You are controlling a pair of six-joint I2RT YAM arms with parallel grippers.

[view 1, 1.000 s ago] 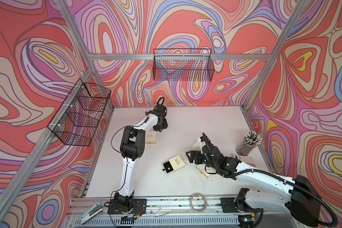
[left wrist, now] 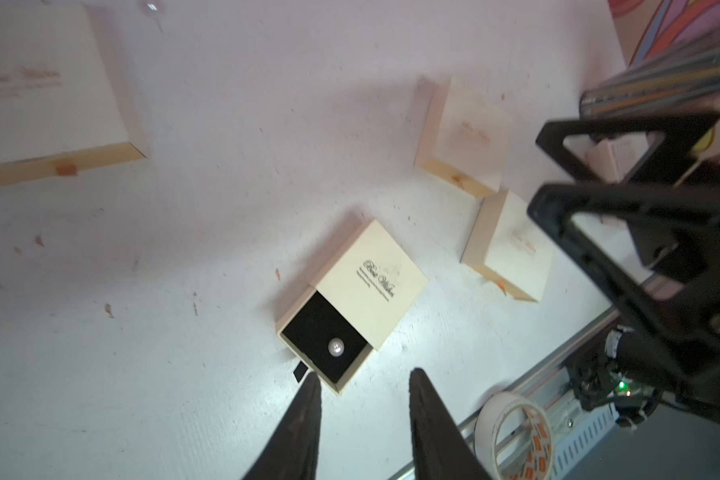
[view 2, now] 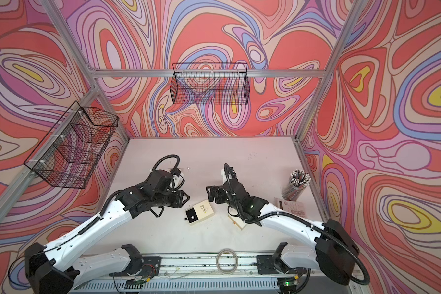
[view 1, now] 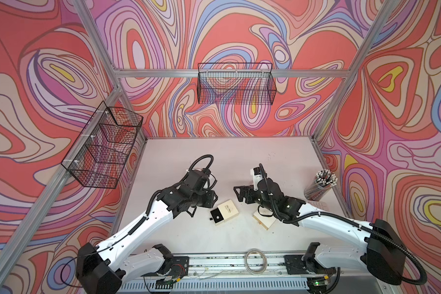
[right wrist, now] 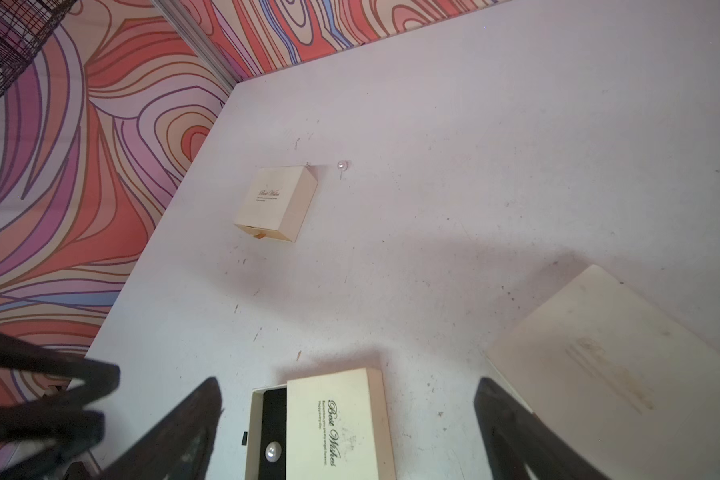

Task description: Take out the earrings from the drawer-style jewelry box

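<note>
A cream drawer-style jewelry box (left wrist: 380, 276) stands with its drawer part pulled out, showing the black lining (left wrist: 308, 326). One pearl earring (left wrist: 336, 346) sits on that lining. My left gripper hovers above the drawer's near side, fingers apart and nothing between them. In the right wrist view, my right gripper is open wide and empty, above and behind the box; the pearl (right wrist: 273, 452) shows in the drawer there too. Another pearl earring (right wrist: 342, 165) lies on the table beside a closed box at the back left.
A closed cream box (right wrist: 276, 202) stands at the back left. Two more boxes (left wrist: 465, 136) (left wrist: 513, 248) are at the right, partly under my right arm. A cup of sticks (view 1: 320, 186) stands far right. The table's back middle is clear.
My left arm has swung from the back left, near the loose earring, forward and up towards the open drawer. The right arm has shifted slightly to the left and back. The open box has not moved.
</note>
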